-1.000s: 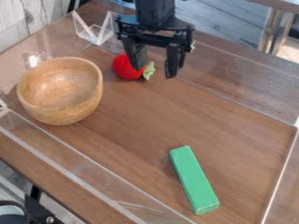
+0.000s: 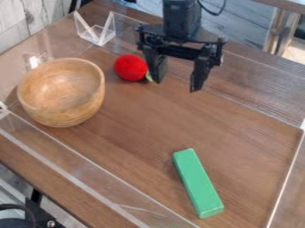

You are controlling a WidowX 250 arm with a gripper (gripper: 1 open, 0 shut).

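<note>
My black gripper (image 2: 177,64) is at the top centre, pointing down over the table, its two fingers spread apart with nothing visible between them. A red round object (image 2: 130,68) with a small green part lies just left of it, partly behind the left finger. A wooden bowl (image 2: 61,92) stands at the left. A long green block (image 2: 198,182) lies on the lower right of the table (image 2: 143,151).
A clear plastic object (image 2: 94,28) sits at the back left. The centre and right of the table are bare except for the green block. The table's edges run along the left and right.
My gripper has moved to the right, away from above the red object, and a little lower in the view. The bowl, red object and green block have not moved.
</note>
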